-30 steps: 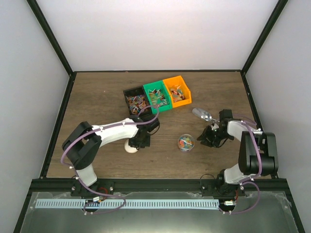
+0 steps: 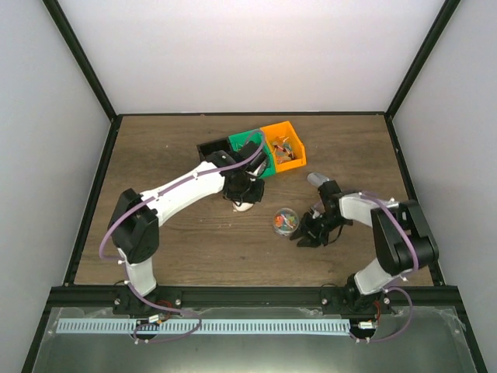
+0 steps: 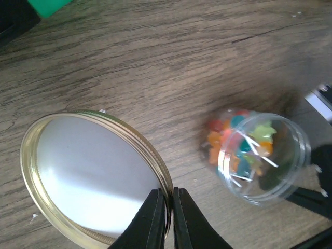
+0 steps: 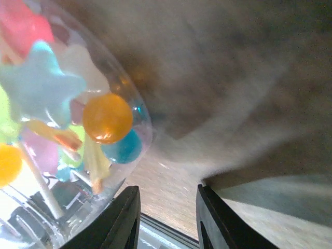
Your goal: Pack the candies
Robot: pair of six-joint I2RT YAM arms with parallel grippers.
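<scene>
The clear jar of colourful candies (image 2: 286, 222) stands on the table between the two arms. In the left wrist view its open mouth (image 3: 263, 155) faces up, with candies and white sticks inside. My left gripper is shut on the rim of a gold-edged round lid (image 3: 93, 179), held to the left of the jar. Fingers apart, my right gripper is low over the table with only bare wood between its tips. In the right wrist view the jar (image 4: 129, 98) is close against the left finger; whether they touch I cannot tell.
Orange (image 2: 295, 159), green (image 2: 268, 169) and black (image 2: 206, 147) bins stand at the back, the latter two partly covered by my left arm. A metal ladle lies behind my right gripper. The table's front middle is clear.
With the lid, my left gripper has moved right and back, nearer the jar. My right gripper has moved left, and the jar has shifted slightly left.
</scene>
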